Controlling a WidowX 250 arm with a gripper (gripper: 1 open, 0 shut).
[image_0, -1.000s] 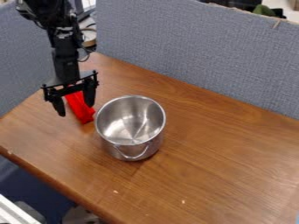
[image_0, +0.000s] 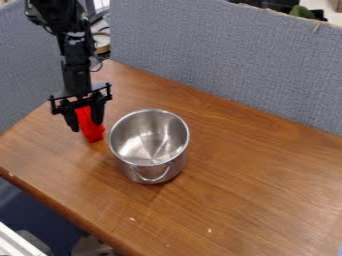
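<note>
My black gripper (image_0: 80, 104) is lowered over a red object (image_0: 91, 126) on the wooden table (image_0: 241, 190), its fingers around the object's upper part; whether they press on it is unclear. A steel pot (image_0: 148, 155) stands just to the right of the red object, its open top facing up.
The table is clear to the right of the pot and in front of it. Grey padded walls (image_0: 227, 50) border the back and the left side.
Over the last second my gripper has stayed down at the red object and shifted slightly. The pot has not moved.
</note>
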